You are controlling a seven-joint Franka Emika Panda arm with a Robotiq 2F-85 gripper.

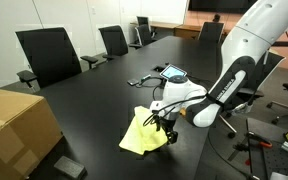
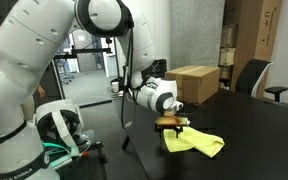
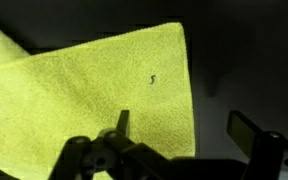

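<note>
A yellow cloth lies spread on the dark table, its one corner flat in the wrist view. Just above the cloth's edge hangs my gripper, its fingers pointing down. In the wrist view the fingers stand wide apart; one finger is over the cloth and the other finger over bare table. Nothing is held between them. From the second exterior side, the cloth reaches out to the right of the gripper.
A large cardboard box stands at the table's left end, with a small dark object near it. A tablet lies farther along the table. Office chairs line the far side. Bare table surrounds the cloth.
</note>
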